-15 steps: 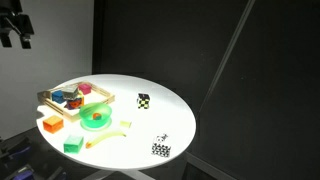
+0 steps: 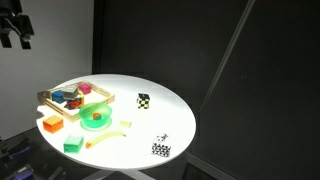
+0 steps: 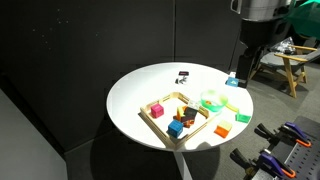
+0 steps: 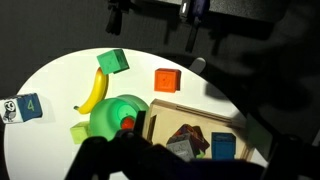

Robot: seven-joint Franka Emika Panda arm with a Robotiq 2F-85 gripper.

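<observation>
My gripper [image 2: 16, 43] hangs high at the left in exterior view 1, open and well above the round white table [image 2: 175, 105]. Nothing shows between its fingers. On the table a green bowl [image 2: 86, 122] holds a small red item, seen also inside the bowl [image 4: 96, 122] in the wrist view. Beside it are an orange block [image 4: 167, 80], a green block [image 4: 113, 61], a yellow banana [image 4: 95, 91] and a small yellow-green block [image 4: 79, 132]. A wooden tray [image 3: 150, 123] contains several things, among them a pink block [image 3: 157, 110] and a blue block [image 3: 175, 129].
A yellow-and-black patterned cube [image 2: 143, 101] stands toward the back, with a black-and-white block [image 2: 161, 150] near the table's right edge. Much of the tabletop's right half is bare in exterior view 1. A wooden chair [image 3: 285, 70] stands behind the table.
</observation>
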